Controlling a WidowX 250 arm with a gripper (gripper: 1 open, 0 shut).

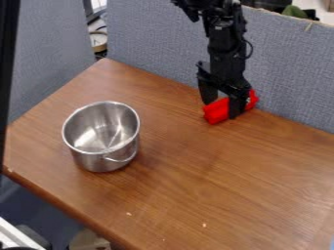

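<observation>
My black gripper (222,96) is lowered onto a red cylinder (216,112) lying on its side at the back right of the wooden table (183,186). The gripper is open, its dark fingers around the cylinder and hiding part of it. A steel pot (101,137) with a handle stands at the left of the table.
Grey padded panels (144,39) rise behind the table and along its left. The middle and front right of the table are clear.
</observation>
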